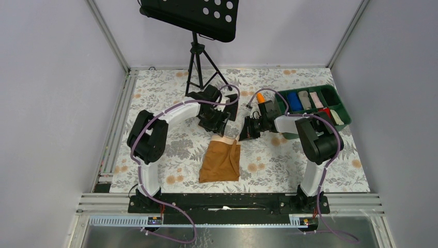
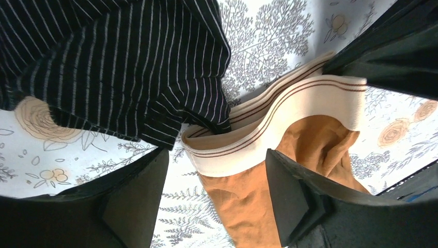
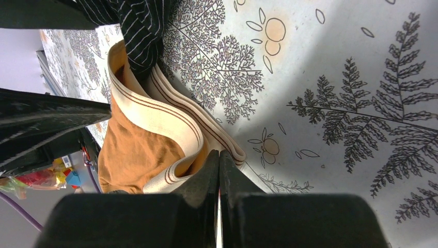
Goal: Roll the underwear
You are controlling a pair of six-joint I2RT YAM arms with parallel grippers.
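Note:
Orange underwear (image 1: 218, 163) with a cream waistband (image 2: 232, 157) lies on the floral mat. A dark striped garment (image 2: 119, 72) lies at its upper edge, partly under my left arm in the top view. My left gripper is open above the waistband, nothing between its fingers. My right gripper is shut at the right corner of the waistband; whether any fabric is between its tips cannot be seen clearly.
A green divided bin (image 1: 338, 101) with small items stands at the back right, beside an orange object (image 1: 260, 97). A black stand (image 1: 199, 57) rises at the back. The mat's front half is mostly clear.

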